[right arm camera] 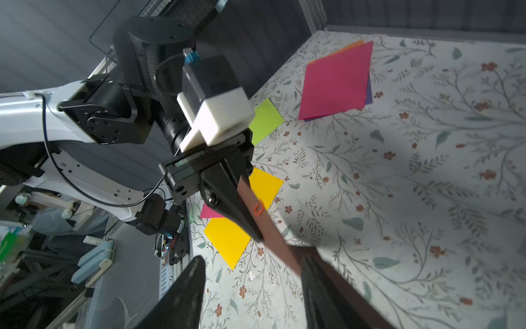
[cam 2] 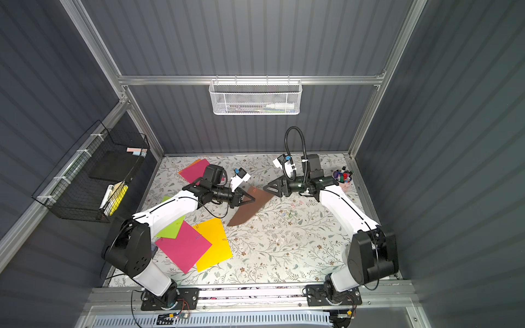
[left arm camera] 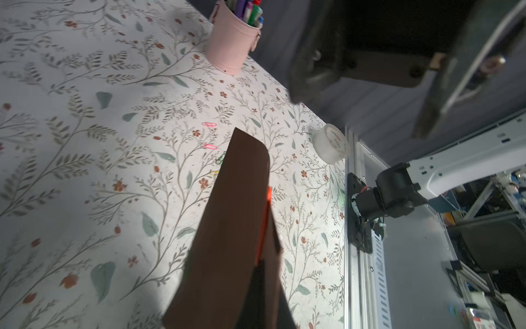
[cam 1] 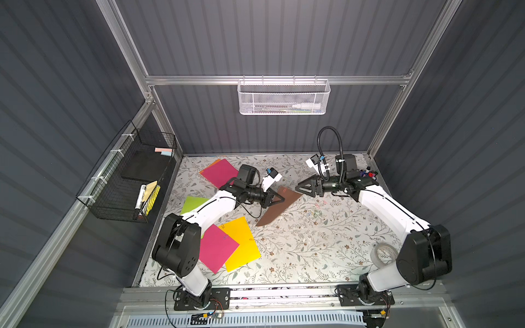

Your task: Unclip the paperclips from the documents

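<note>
My left gripper (cam 1: 273, 199) is shut on the edge of a brown document (left arm camera: 216, 230), which hangs tilted at the middle of the table. An orange paperclip (right arm camera: 258, 208) shows on it in the right wrist view. My right gripper (cam 1: 305, 187) is raised just right of the document, part open, with nothing visible between its blurred fingers. A few loose paperclips (left arm camera: 209, 146) lie on the table beyond the document.
Pink (cam 1: 217, 246), yellow (cam 1: 244, 251) and green (cam 1: 192, 203) sheets lie on the left, another pink stack (cam 1: 221, 172) at the back left. A pen cup (left arm camera: 230, 44) and tape roll (left arm camera: 330, 142) are on the right. The front middle is clear.
</note>
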